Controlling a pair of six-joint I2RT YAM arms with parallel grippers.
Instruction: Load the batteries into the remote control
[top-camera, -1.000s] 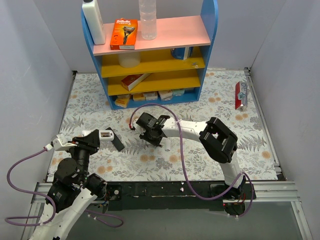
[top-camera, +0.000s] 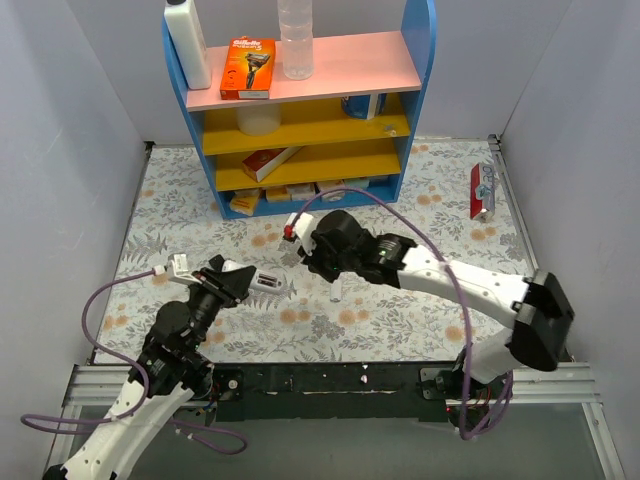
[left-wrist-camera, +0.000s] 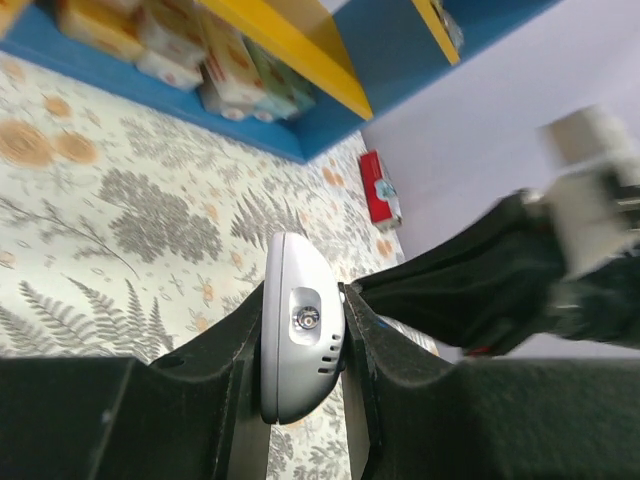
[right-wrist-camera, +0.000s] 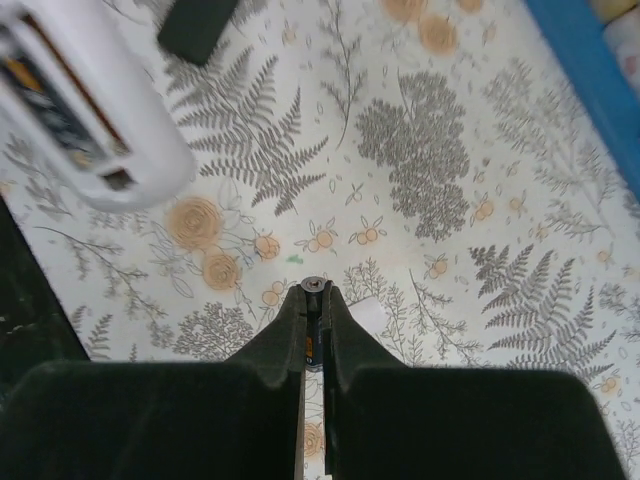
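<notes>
My left gripper is shut on the white remote control (top-camera: 267, 282), held above the table with its battery compartment facing up. Blurred at the upper left of the right wrist view, the same remote (right-wrist-camera: 150, 160) shows dark and orange shapes inside the compartment; I cannot tell whether a battery sits there. Shut on a slim dark battery, my right gripper points down; only the battery's small round end (right-wrist-camera: 314, 284) shows clearly between the fingertips. The right gripper is apart from the remote, to its right.
A flat black piece (right-wrist-camera: 198, 28) lies on the patterned table near the remote. A small white piece (top-camera: 336, 290) rests below the right gripper. Behind stands the blue shelf (top-camera: 205, 165), and a red box (top-camera: 482, 192) lies at the right.
The left gripper has carried the remote right and toward the front, turning it somewhat. My right arm has risen and swung, its elbow now farther right.
</notes>
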